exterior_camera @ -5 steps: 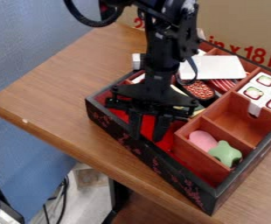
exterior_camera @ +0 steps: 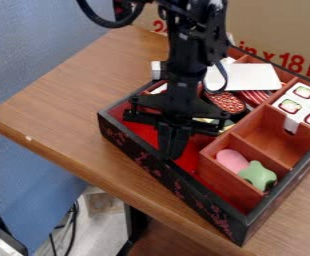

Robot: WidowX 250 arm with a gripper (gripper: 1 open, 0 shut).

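Observation:
My black gripper (exterior_camera: 174, 140) reaches down from the top of the view into the left, red-lined section of a dark box (exterior_camera: 211, 208) with a red floral pattern. Its lower end is low inside that section, and I cannot tell whether it is open or holds anything. To its right, a wooden compartment holds a pink rounded piece (exterior_camera: 231, 160) and a green piece (exterior_camera: 258, 175). Red patterned round pieces (exterior_camera: 255, 97), a toy knife with a white blade (exterior_camera: 254, 76) and white tiles (exterior_camera: 302, 105) fill the back and right of the box.
The wooden table (exterior_camera: 64, 110) is clear to the left of the box. A cardboard sheet with red printing (exterior_camera: 265, 30) stands behind. Cables and a pale floor show at the lower left, beyond the table edge.
My gripper has shifted slightly within the left section over the last second. The pieces in the box look unmoved.

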